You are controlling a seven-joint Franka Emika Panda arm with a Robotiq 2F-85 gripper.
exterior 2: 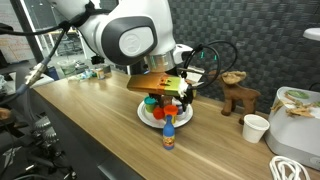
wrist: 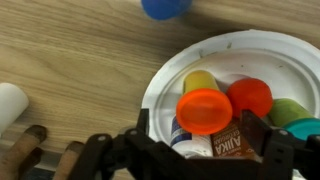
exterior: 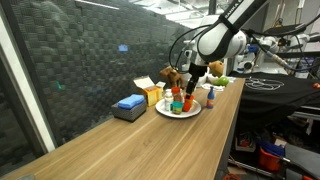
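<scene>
A white plate [wrist: 243, 42] holds several small items. Among them are an orange-topped item [wrist: 205, 112], a red round item [wrist: 250, 95], a yellow piece [wrist: 200, 80] and a green piece [wrist: 288, 112]. My gripper reaches down over the plate, its dark fingers [wrist: 130, 145] apart on either side of the orange top. The wrist view shows no finger clearly pressing on it. From outside, the gripper [exterior: 192, 92] is low over the plate [exterior: 165, 112]; the arm partly hides the items in exterior view 2.
A blue bottle [exterior 2: 168, 134] stands just off the plate. Nearby are a brown toy animal [exterior 2: 234, 92], a white cup [exterior 2: 254, 128] and a white cable [exterior 2: 288, 168]. Beyond the plate sits a dark box with blue cloth [exterior: 130, 106]. The long wooden tabletop [exterior: 105, 150] is largely clear.
</scene>
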